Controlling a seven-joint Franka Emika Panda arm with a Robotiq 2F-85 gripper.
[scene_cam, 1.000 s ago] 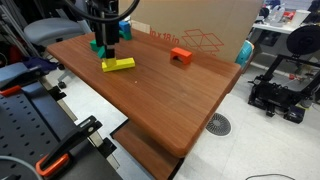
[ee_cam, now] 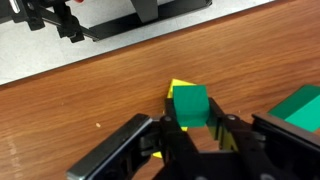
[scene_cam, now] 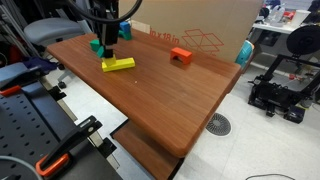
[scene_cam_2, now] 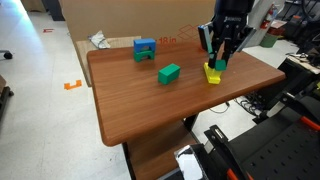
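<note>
A green block sits between the fingers of my gripper in the wrist view, and the fingers are shut on it. Directly under it, a yellow block shows partly on the wooden table; the green one hides the rest. From exterior view 2, the held green block is at the yellow block; whether the two touch, I cannot tell. Exterior view 1 has the gripper low beside the yellow block.
A second green block lies apart on the table, with a blue block behind it. Exterior view 1 shows a red block near the far edge. Much of the wooden table is bare.
</note>
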